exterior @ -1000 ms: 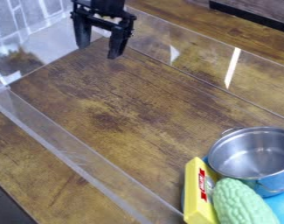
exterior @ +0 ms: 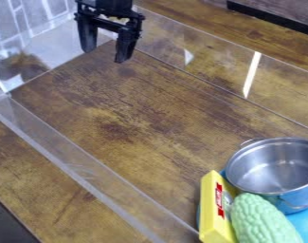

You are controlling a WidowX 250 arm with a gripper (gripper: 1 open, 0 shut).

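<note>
My black gripper [exterior: 105, 46] hangs at the top left of the camera view, over the far corner of the wooden tray floor [exterior: 143, 114]. Its two dark fingers point down and stand apart, with no object visible between them.
At the lower right are a steel pot [exterior: 273, 176], a yellow box [exterior: 213, 211] and a green corn-like object [exterior: 260, 222], on something blue. Clear plastic walls edge the wooden area. The middle is bare.
My gripper has shifted slightly to the left. The objects at the lower right have not moved.
</note>
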